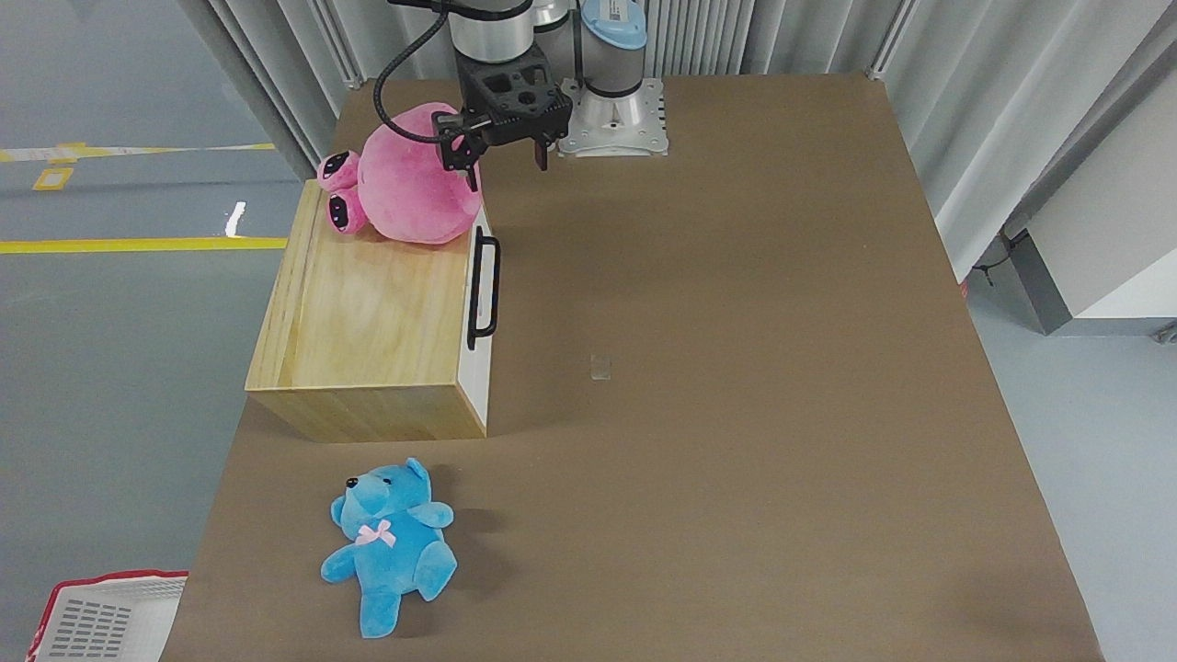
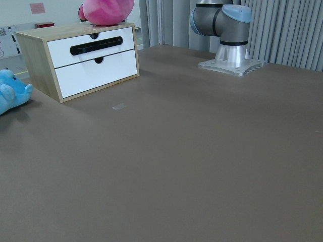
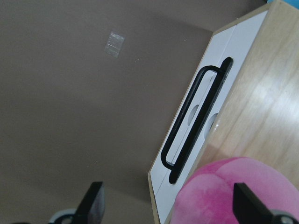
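Observation:
A pink plush toy (image 1: 408, 199) lies on the back end of a wooden two-drawer cabinet (image 1: 353, 309), which has white fronts and a black bar handle (image 3: 196, 121). My gripper (image 1: 508, 165) hangs over the plush's right part, above the cabinet's back corner. In the wrist view its two fingers stand wide apart and open, with the plush (image 3: 233, 191) below and the handle farther ahead. A blue teddy bear (image 1: 386, 552) with a pink bow lies on the table in front of the cabinet.
The brown table (image 1: 794, 386) is clear to the right of the cabinet. A red-rimmed white basket (image 1: 105, 618) is on the floor at front left. The arm's base plate (image 1: 612, 138) is at the back.

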